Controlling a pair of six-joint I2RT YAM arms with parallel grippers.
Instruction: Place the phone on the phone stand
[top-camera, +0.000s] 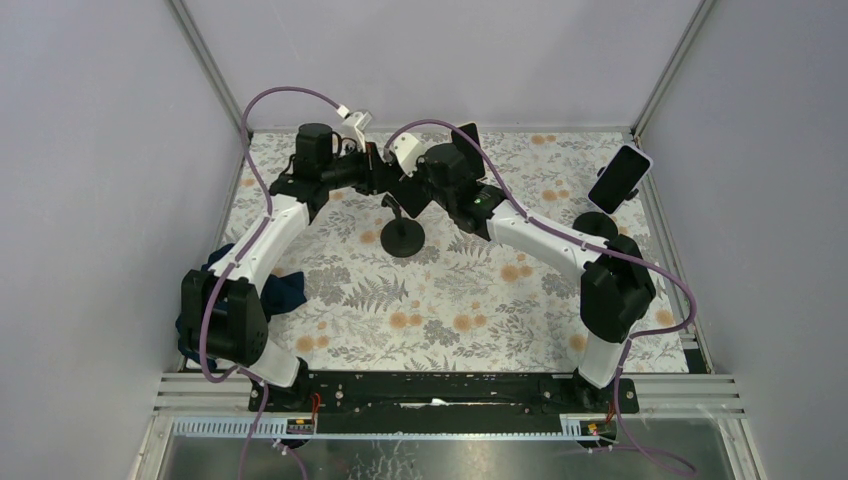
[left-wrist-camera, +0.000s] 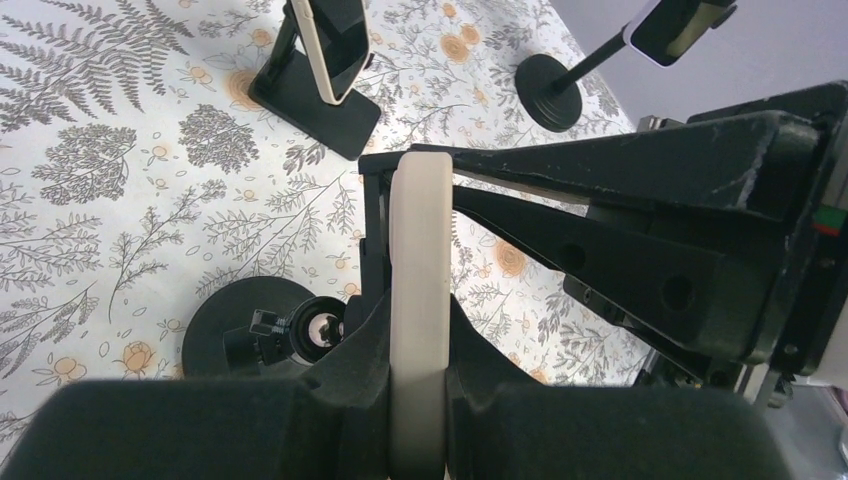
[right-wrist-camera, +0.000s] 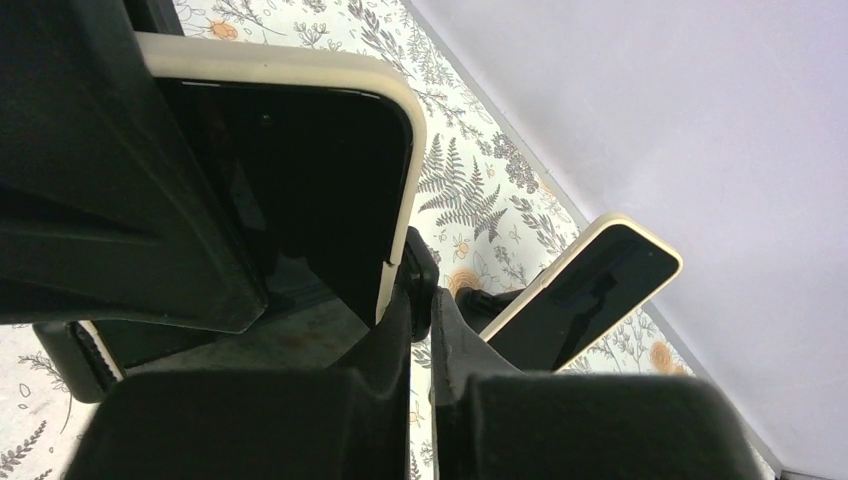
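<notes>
Both grippers meet at a cream-edged phone (left-wrist-camera: 420, 230) over the middle phone stand (top-camera: 402, 236). In the left wrist view my left gripper is shut on the phone, which is seen edge-on. In the right wrist view the phone's dark face (right-wrist-camera: 290, 170) fills the upper left, with my right gripper shut on the stand's black clamp beside its cream edge. The phone sits at or just above the stand's holder; whether it rests there is hidden by the grippers.
A second phone (top-camera: 467, 148) stands on a stand at the back. A third phone (top-camera: 620, 178) is on a stand at the right. Dark cloth (top-camera: 283, 292) lies at the left. The front middle of the table is clear.
</notes>
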